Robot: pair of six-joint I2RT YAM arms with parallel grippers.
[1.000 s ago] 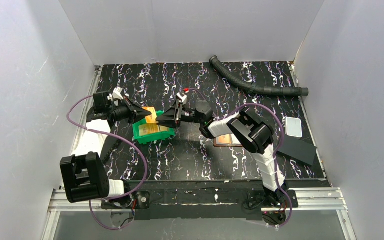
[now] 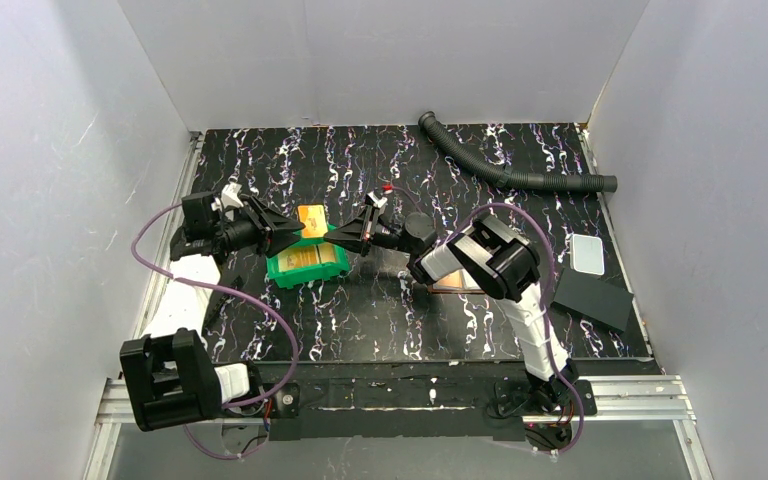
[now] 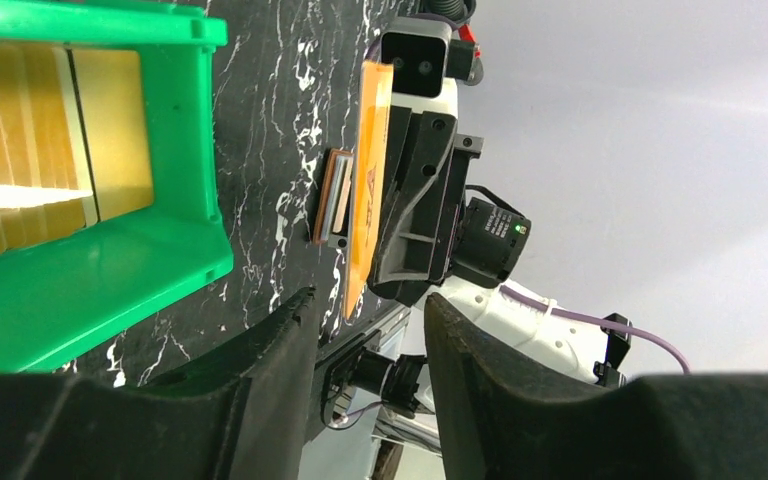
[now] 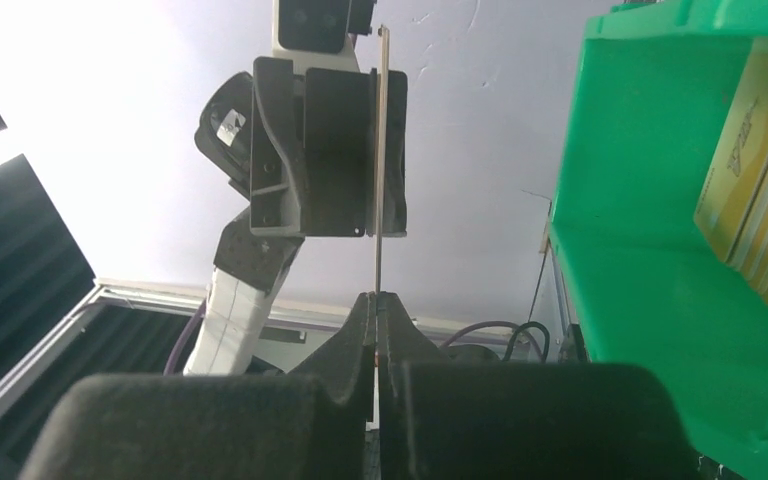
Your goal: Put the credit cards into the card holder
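An orange card (image 2: 311,219) stands above the far edge of a green box (image 2: 307,274), between my two grippers. Seen from the left wrist, the card (image 3: 367,180) is nearly edge-on. My right gripper is shut on it, and in that wrist view the card (image 4: 381,150) is a thin upright line rising from the fingertips. The left gripper is open, its fingers apart on either side of the card's lower end. In the green box lie several yellow cards (image 3: 20,140). A brown-edged holder (image 2: 457,282) is partly hidden under my right arm.
A black ribbed hose (image 2: 520,178) curves across the back right. Near the right edge lie a white case (image 2: 587,254) and a dark flat panel (image 2: 593,300). The table's middle front is clear.
My left gripper's fingers have spread from the card, while the right gripper's have closed on it. The card is now slightly farther right; both arms have shifted only a little.
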